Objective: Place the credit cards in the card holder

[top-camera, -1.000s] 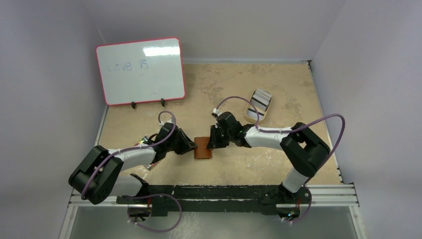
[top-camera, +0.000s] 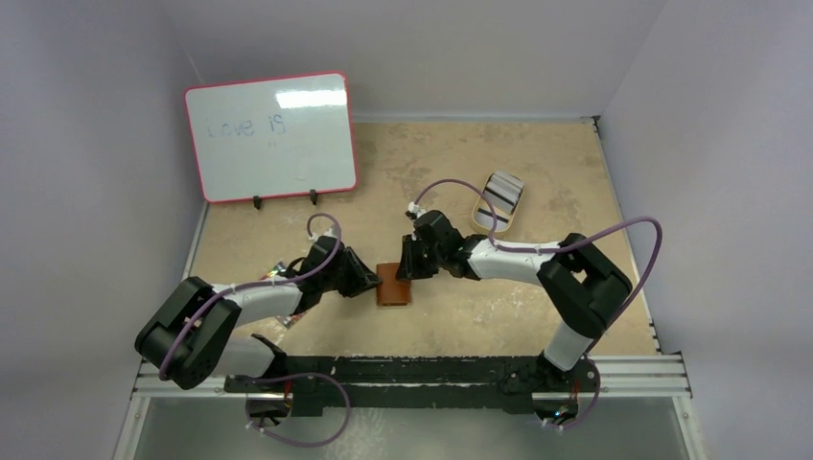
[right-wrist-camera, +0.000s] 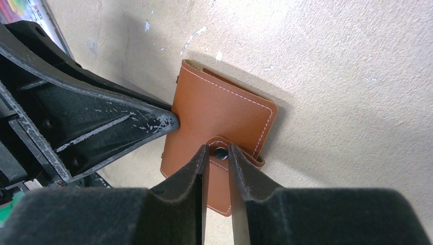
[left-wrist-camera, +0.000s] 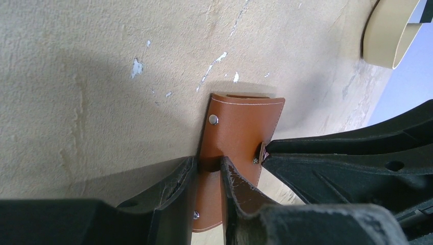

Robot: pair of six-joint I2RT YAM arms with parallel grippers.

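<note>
The brown leather card holder lies closed on the table between both arms. In the right wrist view its strap with a dark snap shows between the fingers of my right gripper, which are parted by a narrow gap right at the strap; no firm pinch can be made out. My left gripper is open at the holder's other long side, brown leather visible in the gap between its fingers. Colourful cards lie at the left, mostly hidden under the left arm.
A cream-rimmed box with grey and black contents stands at the back right. A red-framed whiteboard stands at the back left. The table is clear behind the holder and at front right.
My right gripper has shifted very slightly away from the table's front edge, and its arm has moved a little. The holder sits a hair further right. The left arm is almost still.
</note>
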